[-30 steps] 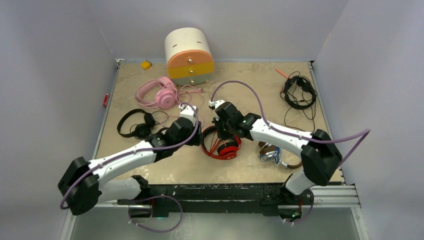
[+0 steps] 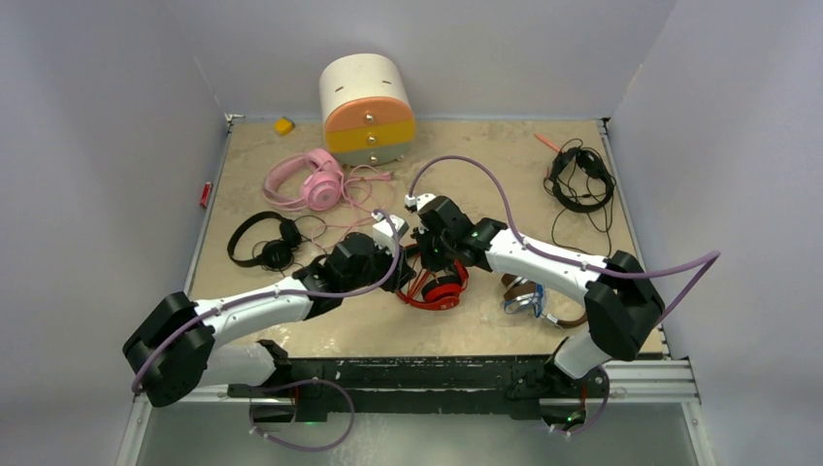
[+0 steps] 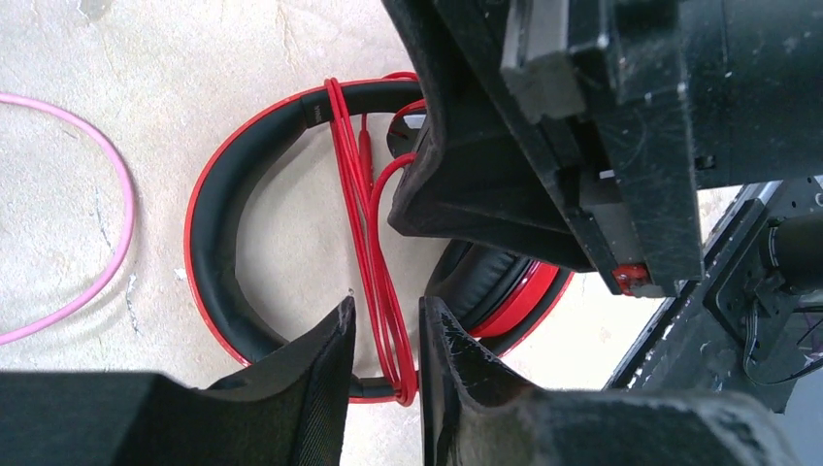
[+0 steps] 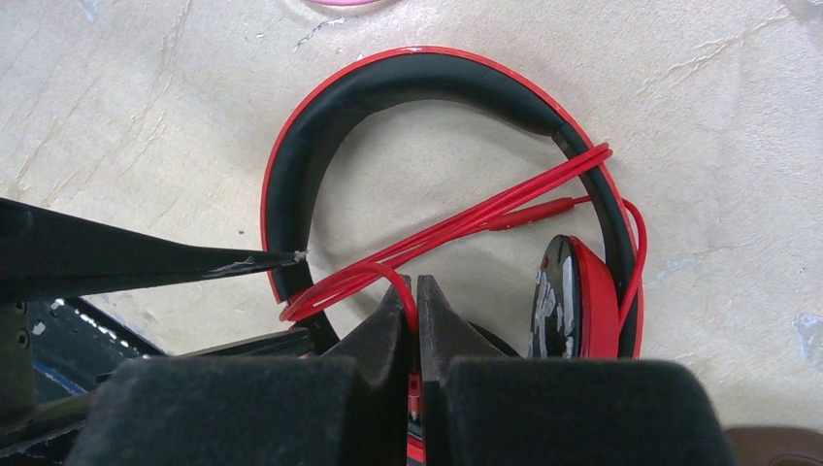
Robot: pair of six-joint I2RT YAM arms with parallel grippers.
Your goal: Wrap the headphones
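Note:
Red headphones (image 2: 439, 296) (image 3: 218, 223) (image 4: 337, 107) lie at the table's front middle, red cable (image 3: 361, 223) (image 4: 519, 193) looped in several strands across the band. My right gripper is shut over them, with the red cable rising at its tips. My left gripper is part open above the band, its fingertips either side of the cable loops in its wrist view; whether it touches them I cannot tell. In the right wrist view its fingers reach in from the left.
Pink headphones (image 2: 323, 191), black headphones (image 2: 274, 254) and a drawer box (image 2: 368, 121) are behind and left. Brown headphones (image 2: 563, 320) lie right of the red pair, and a black cabled headset (image 2: 576, 202) at back right.
My left gripper has moved right and toward the front, in over the red headphones beside my right gripper. The right arm has stayed still.

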